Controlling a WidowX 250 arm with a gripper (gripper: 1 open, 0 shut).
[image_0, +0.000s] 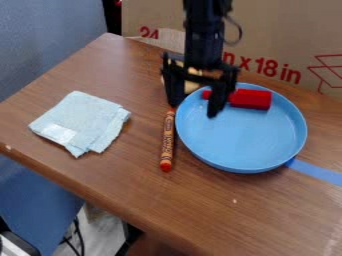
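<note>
My black gripper (199, 92) is lowered over the left side of the blue plate (249, 137), blurred by motion; whether it is open or shut is unclear. A red object (251, 98) lies at the back of the plate, partly behind the gripper. A yellow object (175, 67) behind the gripper is mostly hidden. An orange-brown marker (167, 140) lies upright in the view, just left of the plate. A folded pale cloth (80, 121) sits on the left of the table.
A cardboard box (291, 40) stands at the back. Blue tape (317, 172) is on the right. The wooden table (160, 210) is clear in front. Its left edge borders a blue surface.
</note>
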